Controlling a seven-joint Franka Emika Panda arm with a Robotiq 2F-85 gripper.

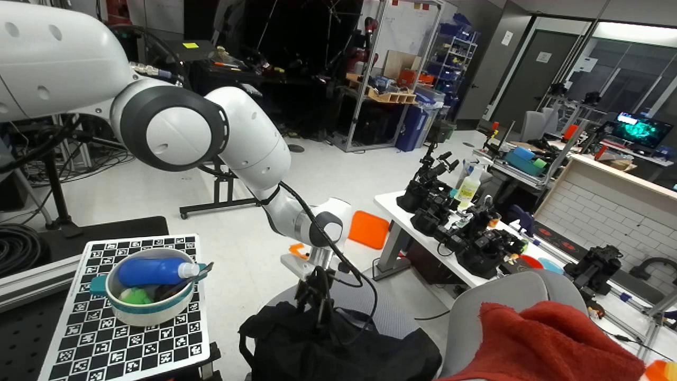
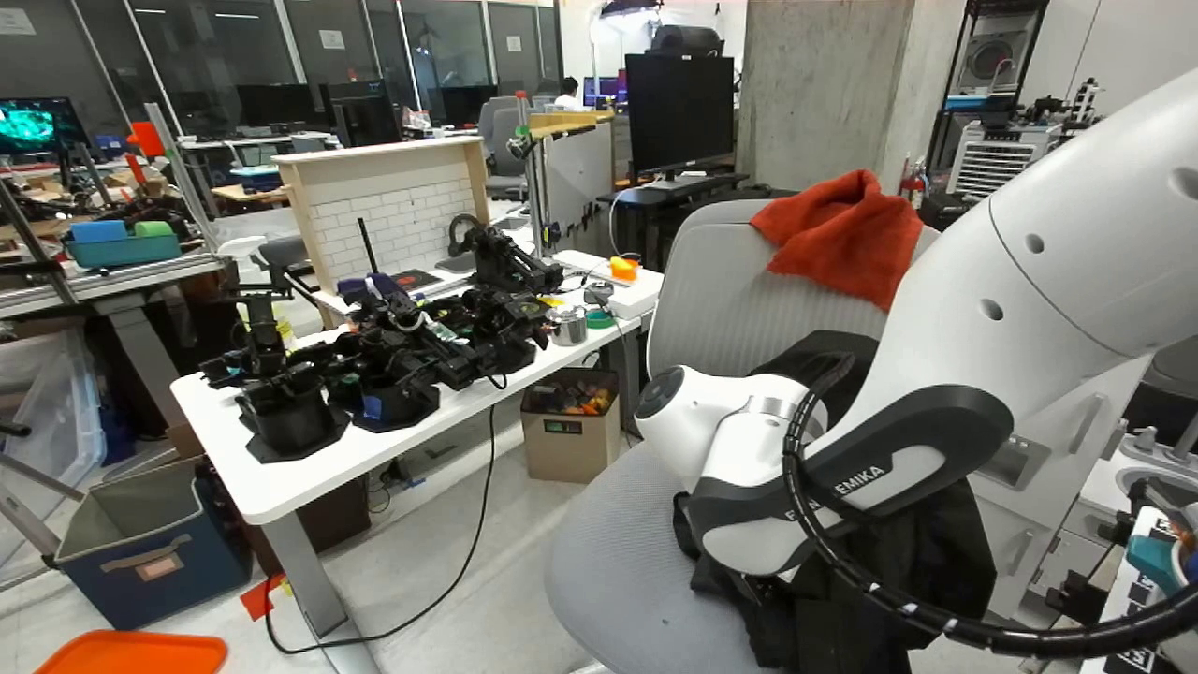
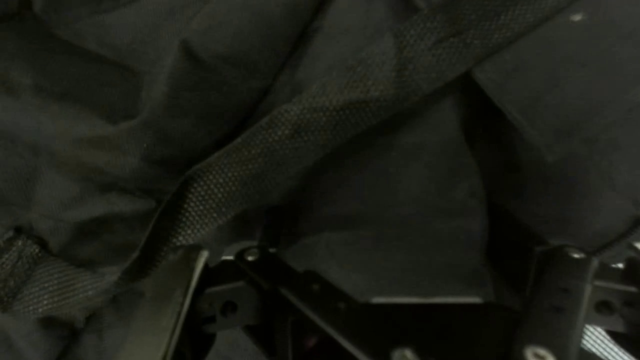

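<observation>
A black cloth bag (image 1: 342, 346) with straps lies crumpled on the seat of a grey chair (image 2: 606, 562). My gripper (image 1: 315, 304) is down at the bag's upper side, pointing downward. In the wrist view the dark fabric fills nearly everything, and a woven strap (image 3: 336, 120) crosses it diagonally down to the left finger (image 3: 165, 306). The fingers stand wide apart at the bottom edge, with bag cloth beyond and below them. How deep the fingertips reach into the folds is hidden. Exterior view 2 has the hand behind the arm.
A red towel (image 1: 546, 339) hangs over the chair back (image 2: 702, 298). Left of the chair, a pot (image 1: 146, 314) with a blue bottle (image 1: 152, 272) stands on a checkered board (image 1: 70, 339). The white table (image 2: 281, 489) holds several black devices.
</observation>
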